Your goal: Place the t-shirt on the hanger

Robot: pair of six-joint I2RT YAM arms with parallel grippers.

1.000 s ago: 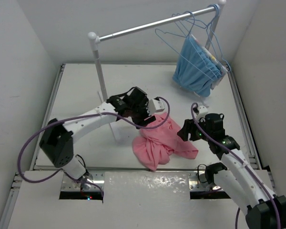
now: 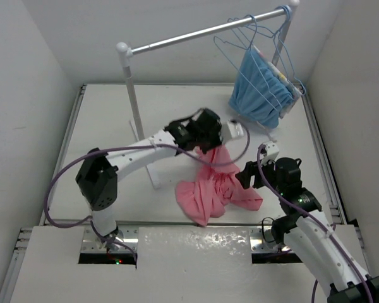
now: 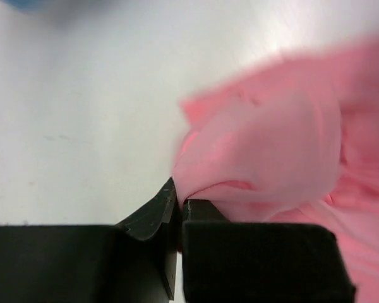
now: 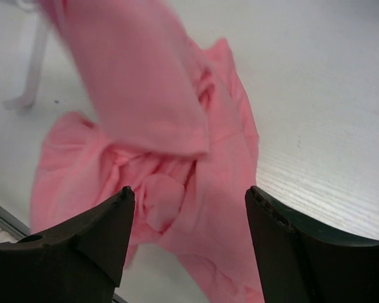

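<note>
A pink t-shirt lies crumpled on the front middle of the table. Its upper part is raised, with a fold of the cloth pinched by my left gripper, which is shut on it. Blur softens the left arm in the top view. To the right of the shirt, my right gripper stands low with its fingers apart. Only air is between them, and the pink cloth lies beyond. Blue wire hangers hang at the right end of the rail.
A white rail spans the back on posts. A blue garment hangs at its right end, near the right post. Bare table lies behind the shirt. Purple cables loop along both arms.
My left gripper rose and moved back, lifting part of the cloth. The right gripper shifted slightly. The front hanger swung a little to the right.
</note>
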